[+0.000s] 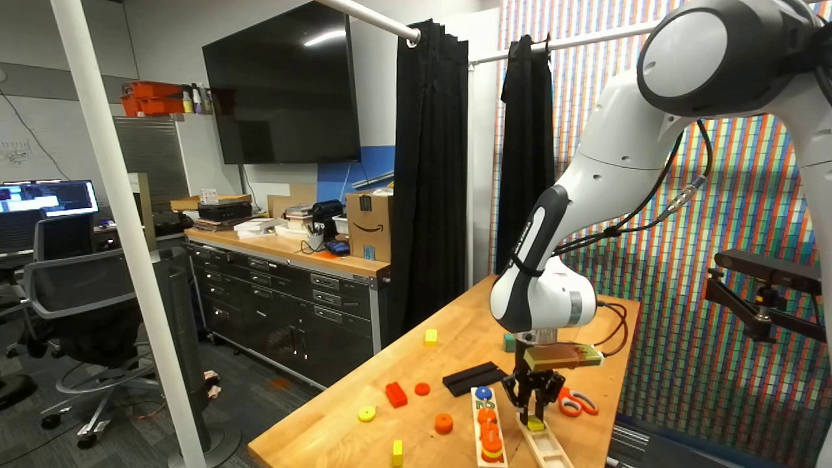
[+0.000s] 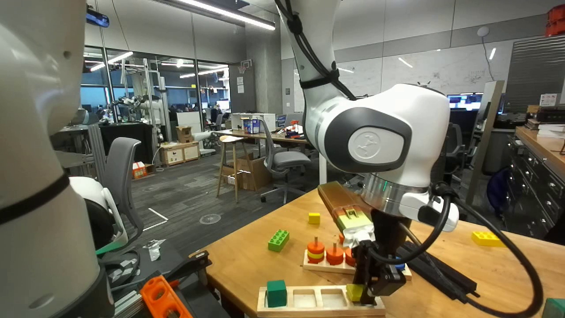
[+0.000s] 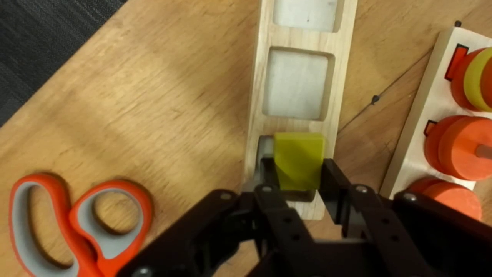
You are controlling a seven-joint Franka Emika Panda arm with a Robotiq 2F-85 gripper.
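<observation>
A yellow block [image 3: 299, 162] sits between the fingers of my gripper, which is shut on it. The block is over the end compartment of the wooden tray [image 3: 288, 123], toward its right side, with part of the recess showing at its left. In exterior view 2 the yellow block [image 2: 355, 292] is at the tray's right end, my gripper [image 2: 365, 294] beside and above it. How deep its base sits in the recess is hidden. A green block [image 2: 276, 293] stands at the tray's other end, with two empty compartments between.
A wooden peg board with orange rings [image 3: 470, 147] lies alongside the tray. Orange-handled scissors [image 3: 115, 231] rest on the other side. Black bars [image 1: 473, 379], a red brick [image 1: 396, 394] and several yellow pieces are spread across the table, with bare wood between them.
</observation>
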